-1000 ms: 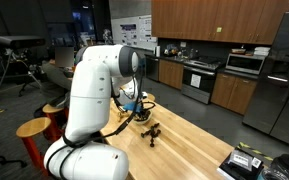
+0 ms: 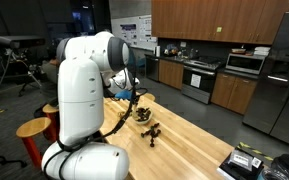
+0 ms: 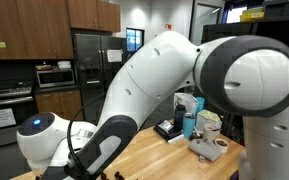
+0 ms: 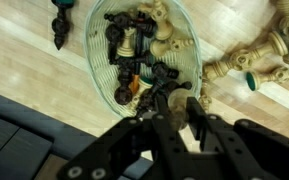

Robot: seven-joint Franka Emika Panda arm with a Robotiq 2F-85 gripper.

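Note:
A pale woven basket [image 4: 102, 75] holds a jumble of dark and light wooden chess pieces in the wrist view. My gripper is over the basket's lower right rim, shut on a light chess piece [image 4: 178, 101] seen end-on. Which piece it is cannot be told. In exterior view 1 the basket [image 2: 142, 120] stands on the table, with the gripper [image 2: 134, 96] above it. Exterior view 2 hides both behind the arm.
Light pieces [image 4: 269, 48] lie loose right of the basket, and a dark piece [image 4: 60, 24] at its left. More dark pieces [image 2: 152, 133] lie on the table. A black box [image 2: 242, 162] rests toward the table's right end. Between them the wood is clear.
The arm has swung back and up to the left in exterior view 1, its elbow now further left. The gripper has risen from low at the basket. The basket has stayed put.

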